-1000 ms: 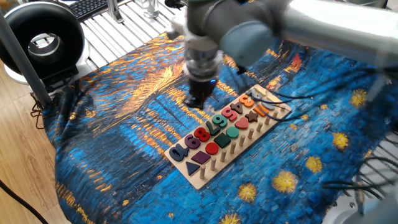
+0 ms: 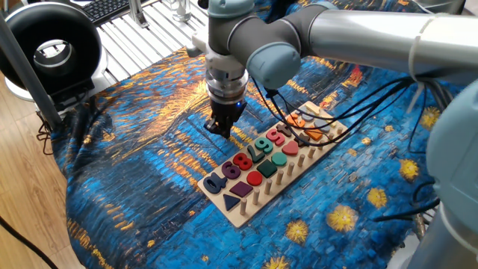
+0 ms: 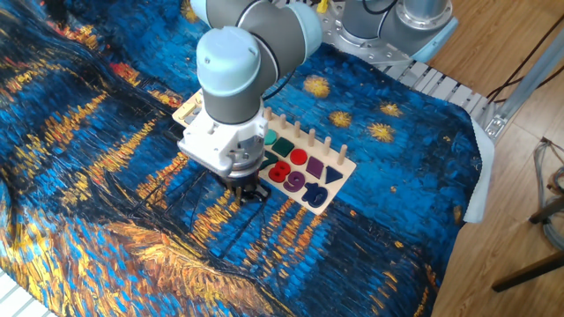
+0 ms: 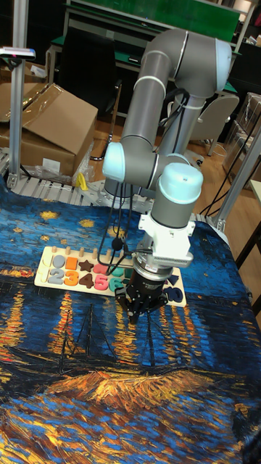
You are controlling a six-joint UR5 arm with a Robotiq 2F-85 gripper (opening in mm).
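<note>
A wooden puzzle board [image 2: 240, 218] lies on the patterned cloth, holding coloured numbers, flat shapes and a row of upright pegs. Near one end sit the red 8 [image 2: 243, 161], purple 9 [image 2: 231, 170] and dark blue 10 [image 2: 215, 183]. My black gripper [image 2: 219, 131] points down beside the number side of the board, apart from it in exterior view 1. From the opposite side, the arm hides the board's middle behind the gripper [image 3: 249, 192]. Its fingers are small and dark in every view, so their opening is unclear; no object shows at them.
Blue and orange cloth [image 2: 134, 179] covers the table, with wide clear areas around the board. Loose black cables [image 2: 373, 112] hang from the arm over the board's far end. A cardboard box [image 4: 54, 127] stands beyond the table.
Over the last second my arm and gripper moved left in exterior view 1. The board and its pieces stayed put.
</note>
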